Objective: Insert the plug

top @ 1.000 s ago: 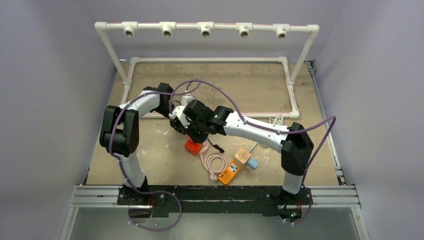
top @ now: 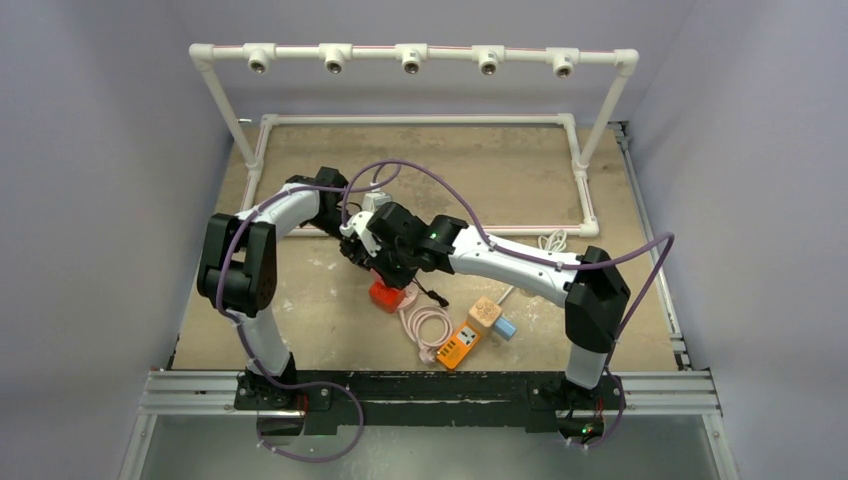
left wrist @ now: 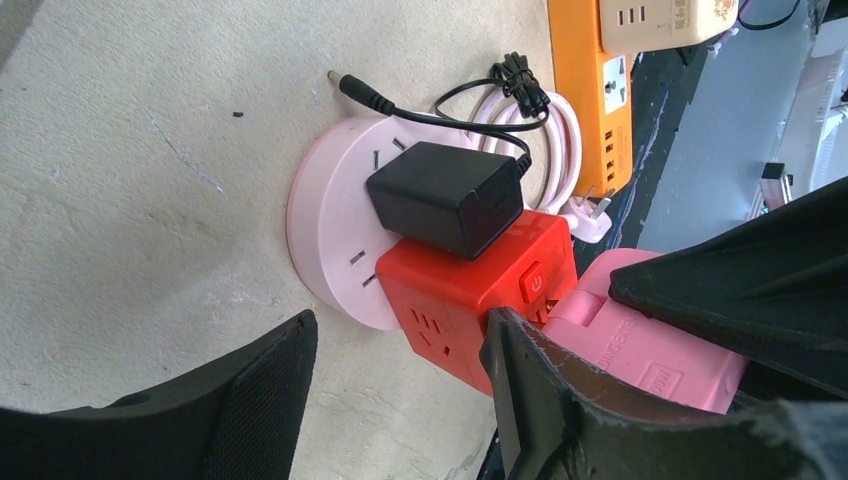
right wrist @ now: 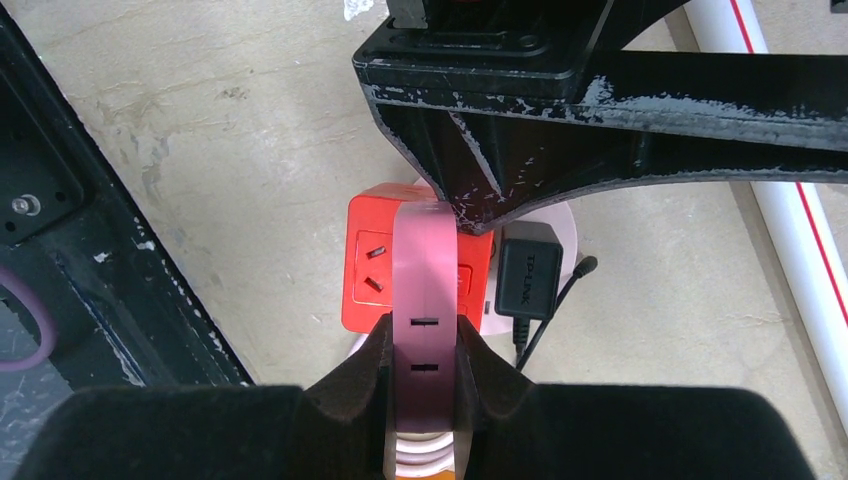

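Observation:
A pink plug adapter (left wrist: 645,350) is held in my right gripper, shut on it just over the red cube socket (left wrist: 440,300). The red cube (right wrist: 365,260) sits on a round pink power strip (left wrist: 335,220) beside a black TP-LINK adapter (right wrist: 528,270). My left gripper is open next to the red cube, with one finger near or against its corner; whether they touch is unclear. In the top view both grippers overlap above the strip, so their tips are hidden.
An orange power strip (top: 458,346) with a beige cube (top: 484,315) lies front right, beside a coiled pink cable (top: 430,325). A white pipe frame (top: 500,230) runs behind. Floor left of the strip is clear.
In the top view the right arm has shifted very slightly; otherwise little has visibly changed.

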